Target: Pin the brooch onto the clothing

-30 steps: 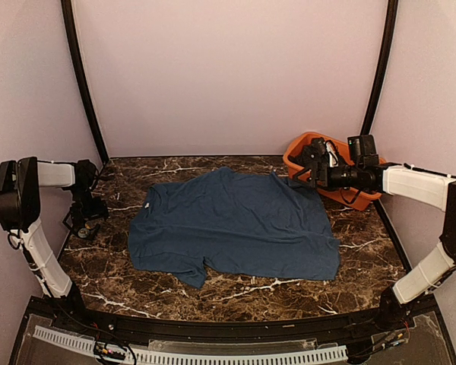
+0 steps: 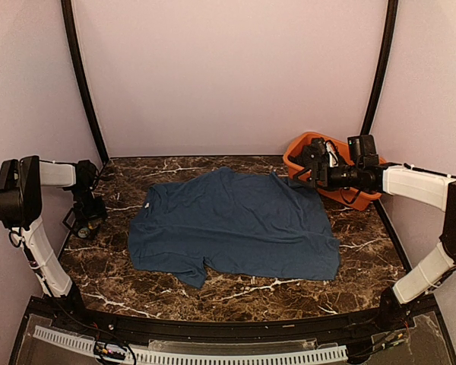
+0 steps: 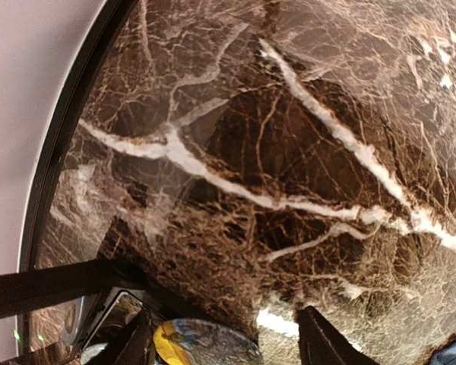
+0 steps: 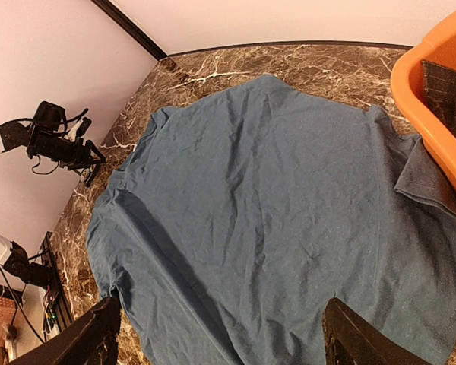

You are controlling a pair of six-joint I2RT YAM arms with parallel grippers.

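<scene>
At the far left of the table, my left gripper [image 2: 89, 230] points down over a small round brooch [image 2: 83, 233]. In the left wrist view the brooch [image 3: 213, 344] shows a dark, patterned face with yellow, partly cut off by the lower edge. It lies between the spread fingers, and no grip on it shows. The blue clothing [image 2: 235, 224] is spread over the middle of the table with some folds. My right gripper stands open above the cloth's right side, beside the orange bin, with nothing between its fingers.
An orange bin [image 2: 295, 144] holding dark items stands at the back right, partly under the right arm. Beside the brooch is a dark, shiny-edged object [image 3: 115, 313], close to the left wall. Bare marble [image 2: 121, 293] surrounds the clothing.
The left arm has shifted very slightly to the right, and its fingers look a little different around the brooch. The right arm and the clothing look unmoved.
</scene>
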